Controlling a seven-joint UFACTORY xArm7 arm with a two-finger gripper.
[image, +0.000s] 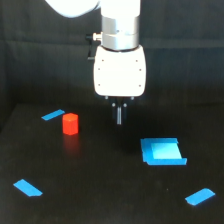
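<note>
A small red block (70, 124) sits on the dark table at the left. To the right of it and higher in the view is my gripper (119, 116), pointing down with its two fingers together. Nothing shows between them. At the right, a light blue square patch (165, 150) lies on the table, edged with blue tape (148, 158). The gripper is to the left of this patch and apart from both it and the block.
Blue tape strips lie flat at the back left (53, 115), front left (27, 188) and front right (200, 197). The dark table (105, 185) is otherwise bare. A dark curtain (190, 60) hangs behind.
</note>
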